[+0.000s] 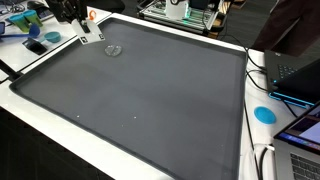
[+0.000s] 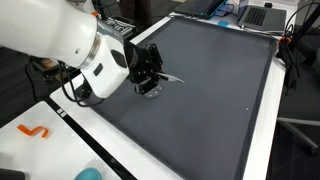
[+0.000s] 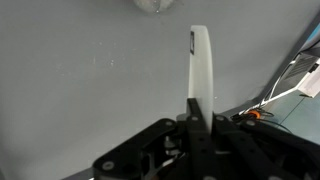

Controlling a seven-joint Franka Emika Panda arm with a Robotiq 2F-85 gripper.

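Note:
My gripper is shut on a flat white card, which sticks out beyond the fingers and has a small dark mark near its far end. In exterior view 1 the card hangs at the back left of the grey board, with the gripper partly cut off by the top edge. From the other side, the card appears nearly edge-on beside the dark gripper. A clear round piece lies on the board close to the card, and the wrist view catches only part of it.
The grey board is mostly bare. Beyond its left edge sit a teal round item and other small objects. A blue disc and laptops occupy the right side. An orange piece lies on the white table.

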